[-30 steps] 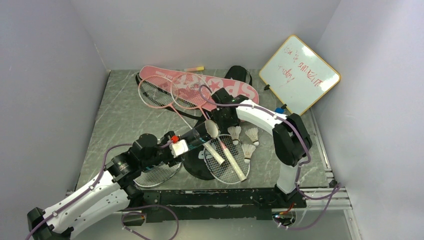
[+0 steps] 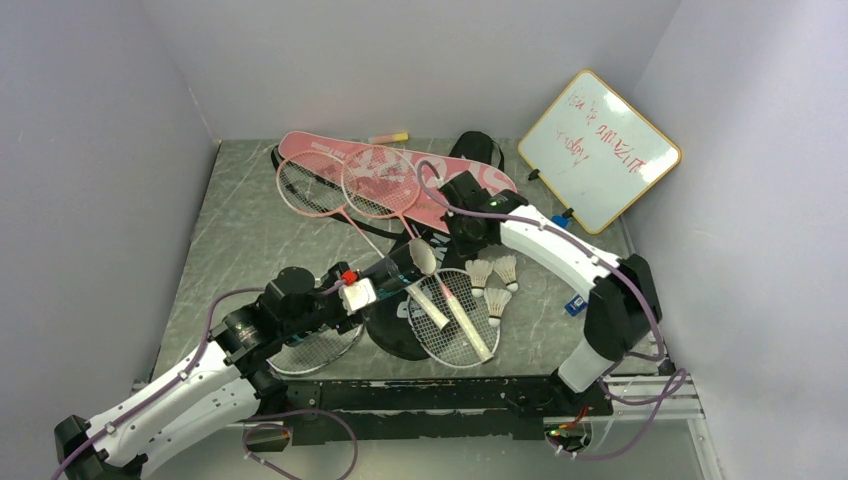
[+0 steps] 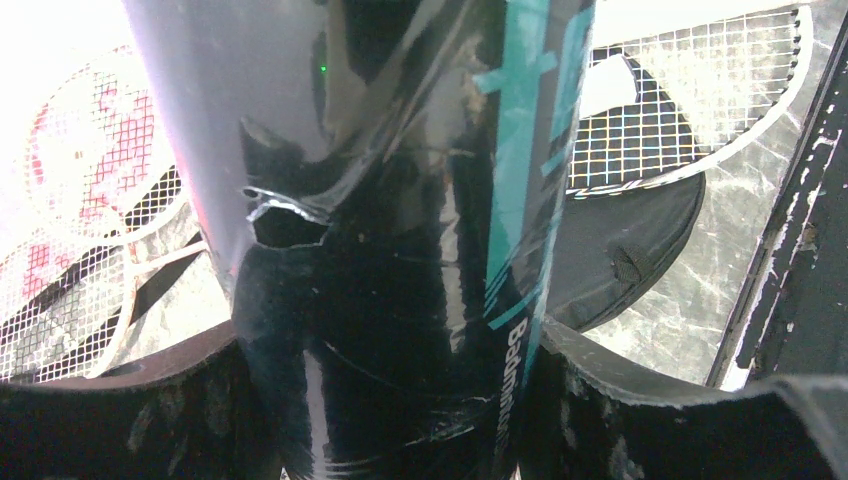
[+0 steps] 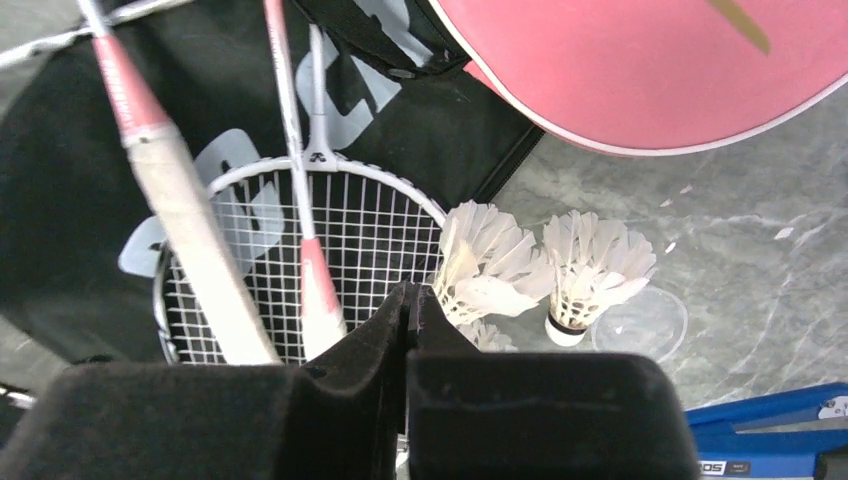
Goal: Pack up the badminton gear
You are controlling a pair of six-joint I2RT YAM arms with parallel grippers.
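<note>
A dark, glossy shuttlecock tube (image 2: pixel 392 274) points up and to the right, its pale round end (image 2: pixel 424 257) raised over the mat area. My left gripper clasps its sides, a finger on each flank. Three white shuttlecocks lie on the right: a left one (image 2: pixel 478 277), a right one (image 2: pixel 506 272) and a near one (image 2: pixel 497 304). My right gripper is shut above them, its fingertips beside the left shuttlecock's feathers; any contact is hard to tell. Pink rackets (image 2: pixel 380 182) overlap at the back, and a white-rimmed racket (image 2: pixel 454 320) lies in front.
Under the rackets lie a pink racket bag (image 2: pixel 470 172) and a black bag (image 2: pixel 395 335). A whiteboard (image 2: pixel 600 150) leans at the back right. Blue pliers-like handles (image 4: pixel 770 440) lie right of the shuttlecocks. Bare tabletop shows at the left.
My right arm has shifted to the right, and the left shuttlecock has moved slightly right and toward the front with it. The left arm and its tube have stayed put.
</note>
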